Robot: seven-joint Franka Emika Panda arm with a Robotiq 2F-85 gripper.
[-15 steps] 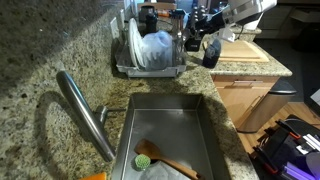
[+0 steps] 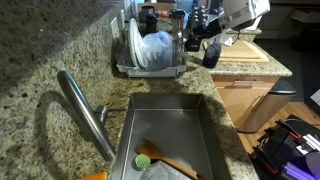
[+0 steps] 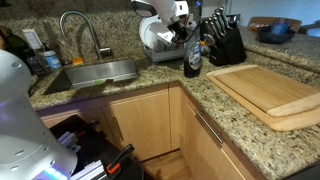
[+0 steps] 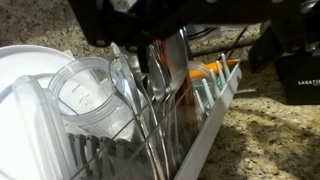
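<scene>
My gripper hangs at the back of the counter, above the right end of the dish rack. Its fingers stand open, and nothing shows held between them. In the wrist view, metal utensils stand upright in the rack's holder below the gripper. A clear plastic container and white plates sit to their left. The dark fingers are blurred and partly cut off at the top of the wrist view. In the second exterior view the gripper is over the rack area, its fingertips hard to make out.
A dark bottle stands right of the rack. Farther right lie wooden cutting boards, with a knife block behind. The sink holds a wooden spoon and a green scrubber. A tall faucet rises at its left.
The arm has shifted slightly near the back of the counter, its white link sitting a little differently. The rack, bottle and sink contents look unmoved.
</scene>
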